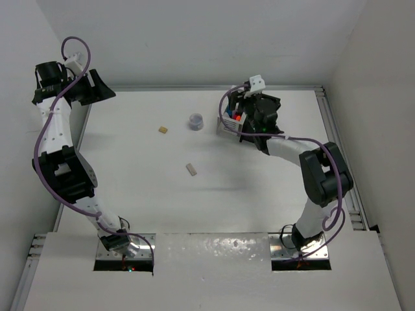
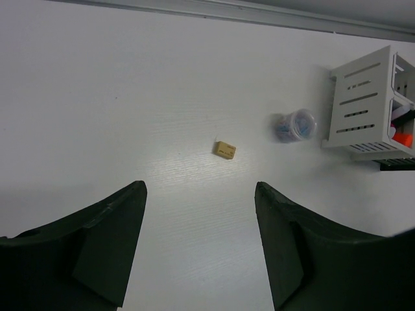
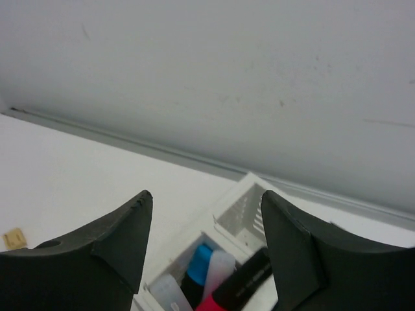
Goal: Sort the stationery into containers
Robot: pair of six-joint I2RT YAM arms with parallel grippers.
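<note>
My right gripper (image 1: 249, 97) is open above the white slotted organizer (image 1: 230, 124), whose compartments hold a blue-capped marker (image 3: 200, 264), pale sticks and a dark red-ended item (image 3: 237, 288); its fingertips show nothing clearly held. A small tan block (image 1: 163, 129), a grey bar (image 1: 191, 169) and a clear round tub (image 1: 196, 122) lie on the table. My left gripper (image 1: 99, 87) hangs at the far left, fingers apart and empty in the left wrist view (image 2: 201, 194).
The table (image 1: 142, 181) is mostly clear at centre and front. Back wall and rails border it behind; the organizer and right arm occupy the back right.
</note>
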